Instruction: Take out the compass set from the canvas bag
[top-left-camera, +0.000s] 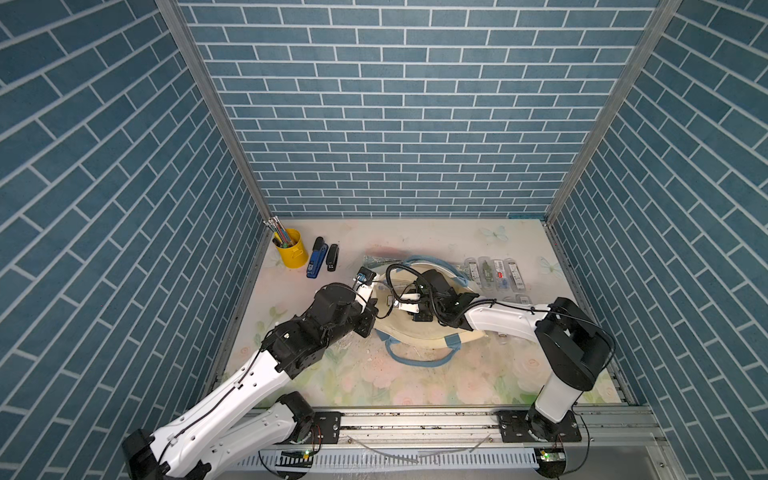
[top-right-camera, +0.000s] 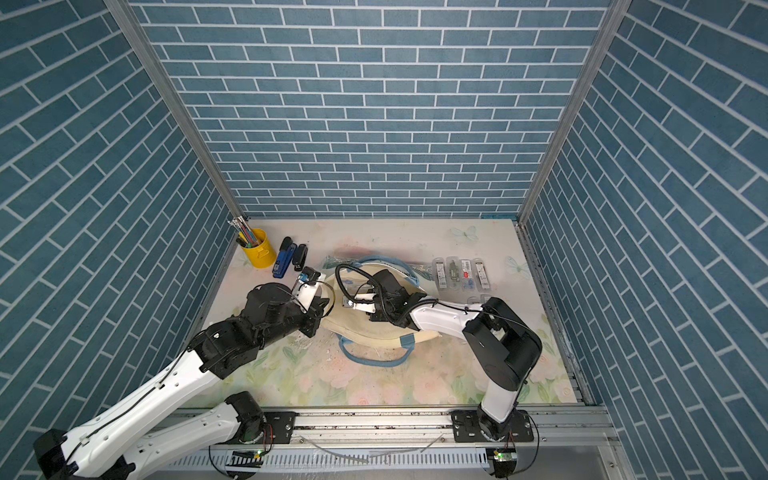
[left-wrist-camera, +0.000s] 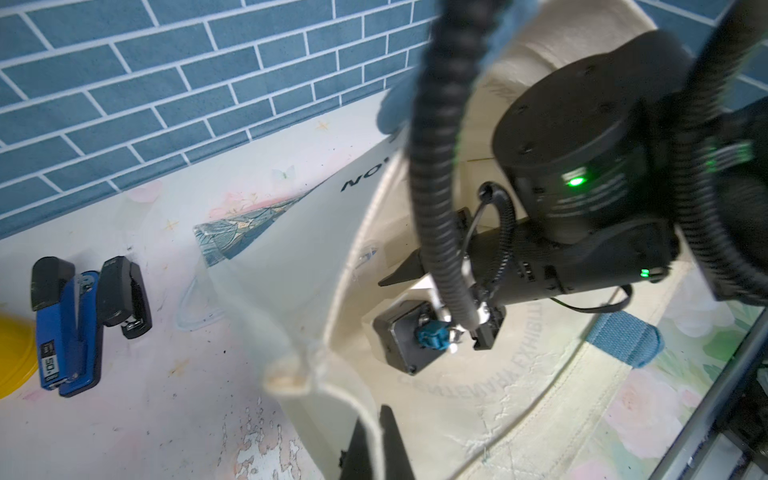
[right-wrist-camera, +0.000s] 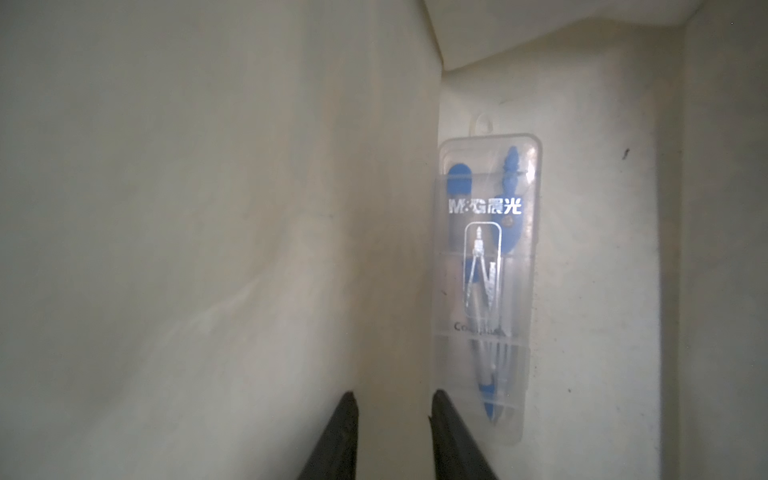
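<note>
A cream canvas bag (top-left-camera: 440, 336) with blue handles lies mid-table. Inside it, in the right wrist view, the clear compass set case (right-wrist-camera: 484, 288) lies on the bag's floor against the fabric wall. My right gripper is part open inside the bag, just short of the case, nothing between its fingers. My left gripper is at the bag's left side, behind a fold of its edge; its tips look together, with the cream edge in front of them.
Left stand a yellow pen cup (top-left-camera: 293, 252), blue stapler (top-left-camera: 316, 257) and black stapler (top-left-camera: 333, 257). Clear cases (top-left-camera: 500, 272) lie right of the bag. The front of the table is fairly clear.
</note>
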